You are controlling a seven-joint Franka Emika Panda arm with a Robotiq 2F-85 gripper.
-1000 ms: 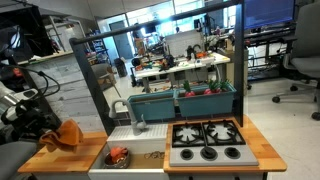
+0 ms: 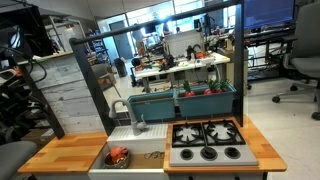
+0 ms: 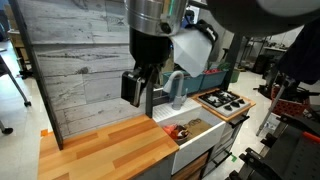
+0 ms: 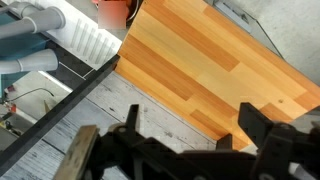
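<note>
My gripper is open in the wrist view, its two dark fingers wide apart with nothing between them. Below it lie the bare wooden counter (image 4: 205,65) and pale grey wood boards (image 4: 125,95). In the second exterior view the gripper (image 3: 133,90) hangs above the left wooden counter (image 3: 110,148), in front of the board wall. Only part of the dark arm (image 2: 20,85) shows at the left edge of the first exterior view, clear of the counter (image 2: 65,154). No loose object shows on that counter.
Right of the counter is a sink with a pot holding something red (image 2: 117,157) and a grey faucet (image 2: 137,122). Beyond it stand a stove (image 2: 210,144) and a blue-green bin (image 2: 205,103). A dark post (image 2: 92,85) rises behind the counter's right side.
One second ago an orange-brown, cloth-like thing stood up from the left counter by my gripper; it no longer shows there. The arm has since moved up and left, away from the counter.
</note>
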